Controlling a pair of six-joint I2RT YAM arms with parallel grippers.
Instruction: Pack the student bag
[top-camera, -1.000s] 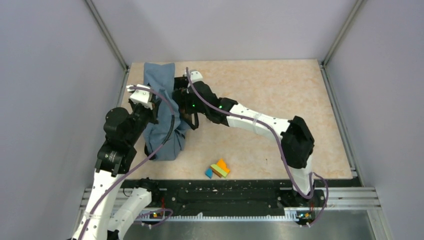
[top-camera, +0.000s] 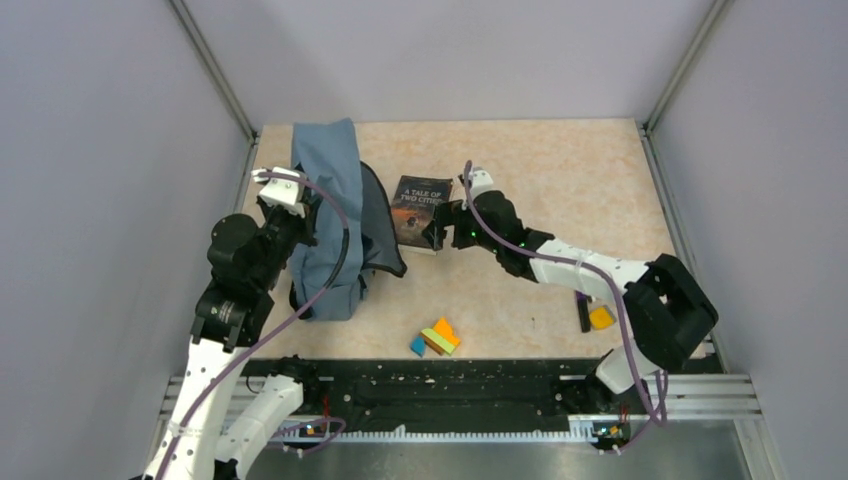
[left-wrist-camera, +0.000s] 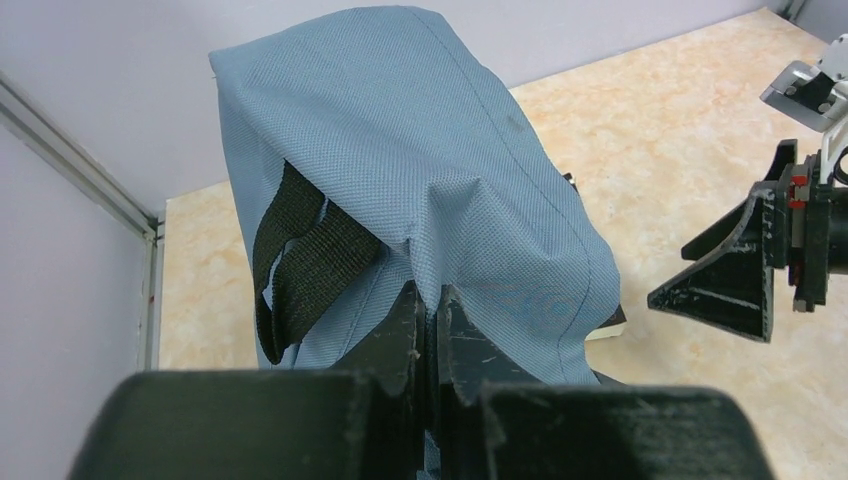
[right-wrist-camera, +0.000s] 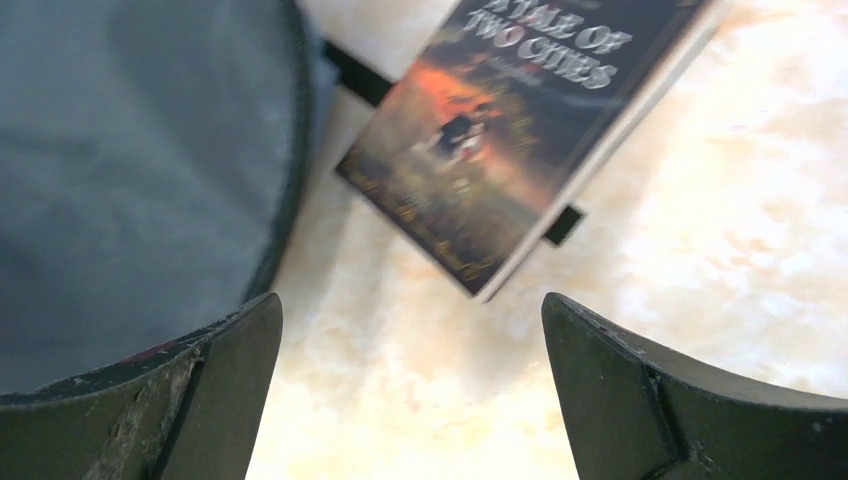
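Note:
The blue-grey bag (top-camera: 325, 260) stands at the left of the table, its dark-edged flap (top-camera: 381, 225) hanging out on the right side. My left gripper is shut on a fold of the bag's cloth. The book "A Tale of Two Cities" (right-wrist-camera: 480, 140) lies cover up on the table, outside the bag and just right of it. My right gripper is open near the book's lower right side, with nothing between its fingers. The inside of the bag cannot be seen from above.
A black strip (right-wrist-camera: 563, 225) pokes out from under the book. Small coloured blocks (top-camera: 438, 338) lie near the front edge. A dark pen (top-camera: 583, 312) and a yellow piece (top-camera: 601, 317) are at the right, partly by the right arm. The back right is clear.
My right gripper has moved right, away from the bag. The book, not in this spot a second ago, now lies flat. The left gripper has stayed put.

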